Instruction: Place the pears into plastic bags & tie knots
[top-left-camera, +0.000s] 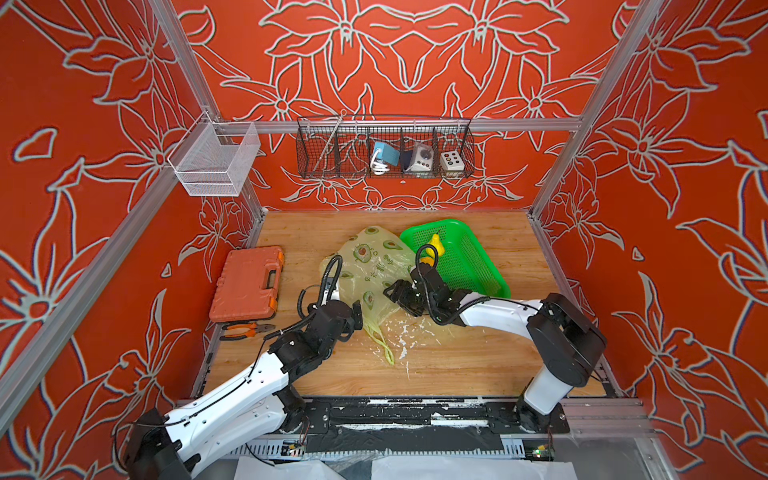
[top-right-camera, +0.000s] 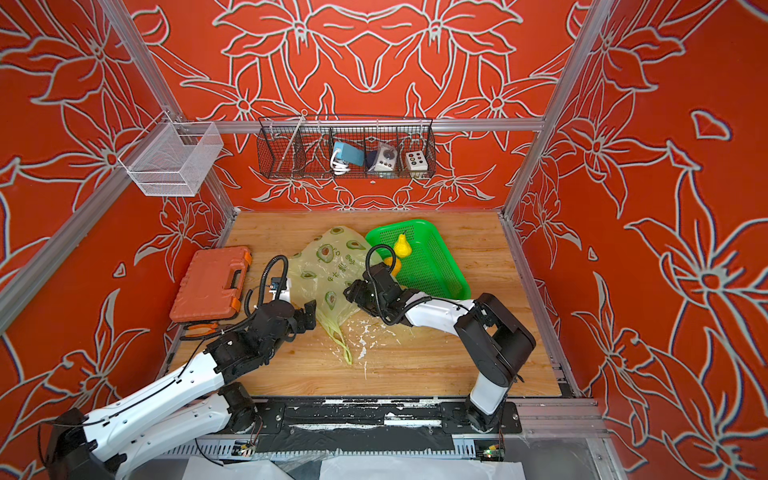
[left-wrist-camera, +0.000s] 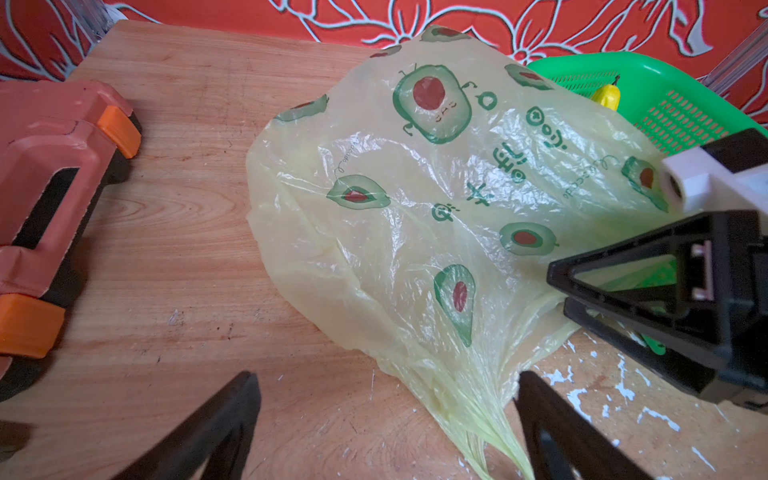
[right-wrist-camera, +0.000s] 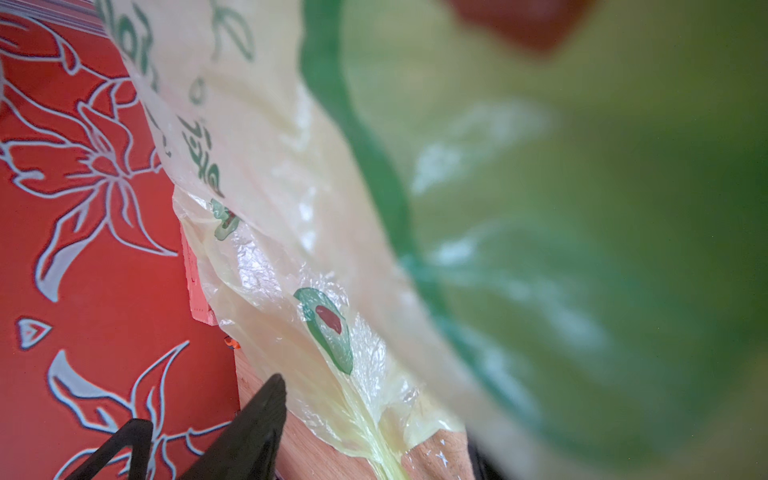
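Observation:
A pale yellow plastic bag with avocado prints lies on the table, its twisted handles trailing toward the front. In the top right view, a yellow pear sits in the green basket, with a second yellow shape partly hidden by my right arm. My left gripper is open, its fingers apart on either side of the bag's gathered neck, nothing clamped. At the bag's right side is my right gripper, part open with a narrow gap between its fingertips; bag film fills much of the right wrist view.
An orange tool case and pliers lie at the left. White scuff marks cover the table in front of the bag. A black wire rack hangs on the back wall. Front right wood is clear.

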